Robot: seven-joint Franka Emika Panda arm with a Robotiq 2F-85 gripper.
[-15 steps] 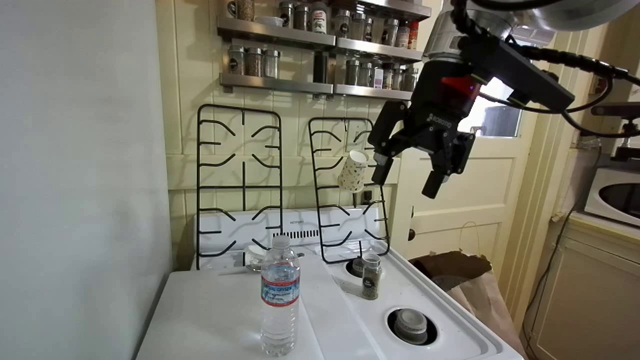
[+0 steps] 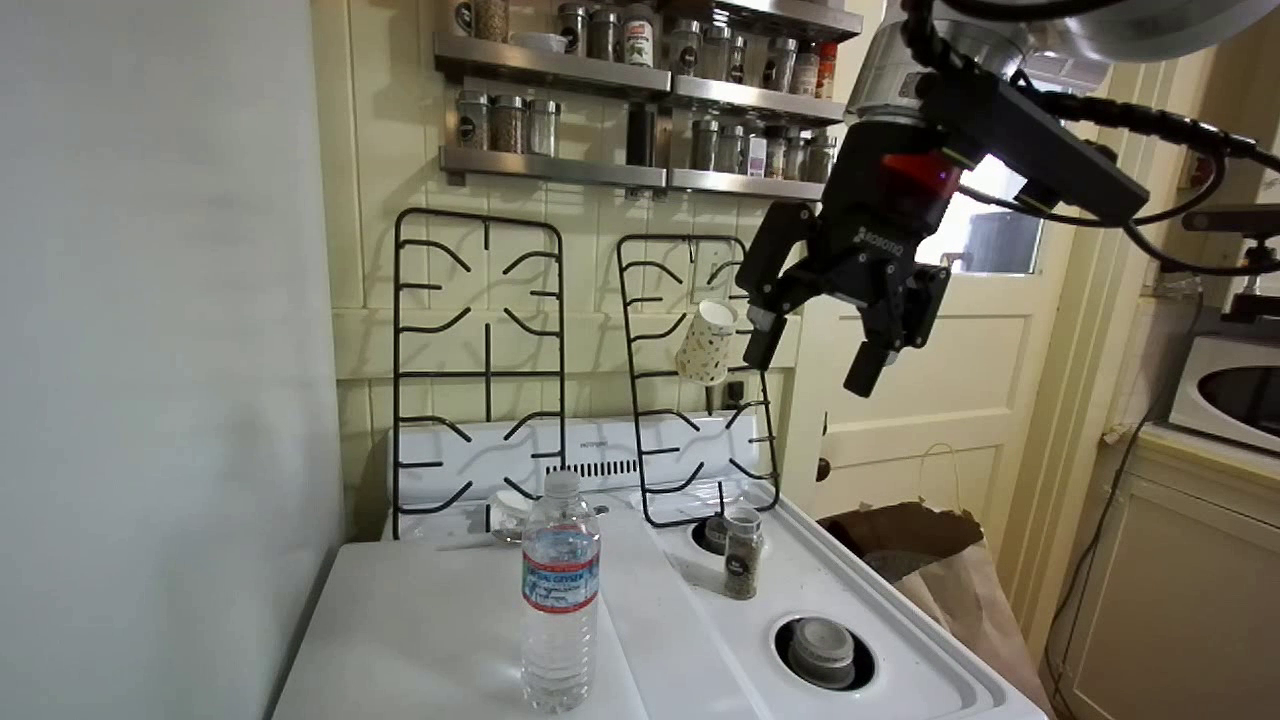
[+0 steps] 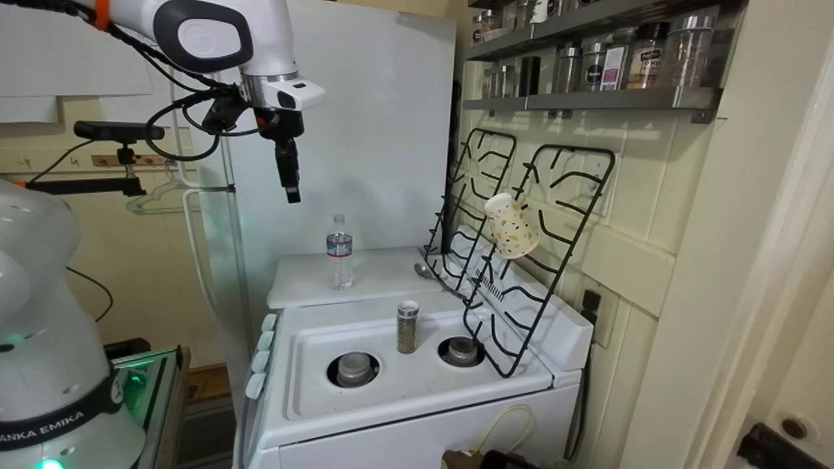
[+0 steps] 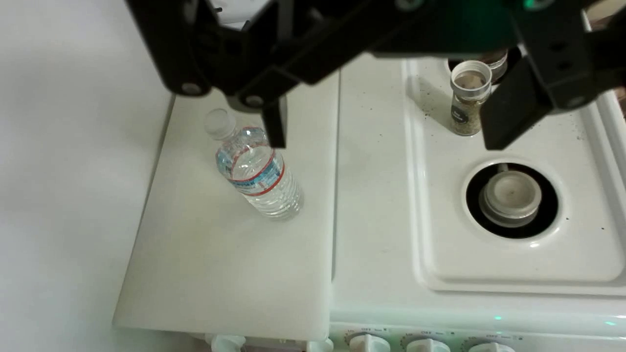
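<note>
My gripper point(image 2: 811, 365) hangs high above the stove, its two fingers well apart and nothing between them. In the wrist view the open fingers point(image 4: 274, 124) frame the white board's edge, white stovetop and the spice jar. A clear water bottle point(image 2: 560, 600) with a blue and red label stands upright on the white board point(image 4: 234, 270) covering the stove's left side. Beside the rear burner, a small glass spice jar point(image 3: 407, 328) stands upright on the stovetop. A speckled paper cup point(image 3: 512, 227) hangs tilted on the right-hand black grate point(image 2: 708, 438). Neither bottle, jar nor cup touches the gripper.
Another black grate point(image 2: 480, 372) leans against the back wall. Two burner openings, the front one with its cap point(image 4: 511, 196), lie on the right. Shelves point(image 2: 552, 164) of spice jars hang above. The refrigerator point(image 3: 375, 141) closes off the left, and a spoon point(image 3: 424, 270) lies behind the bottle.
</note>
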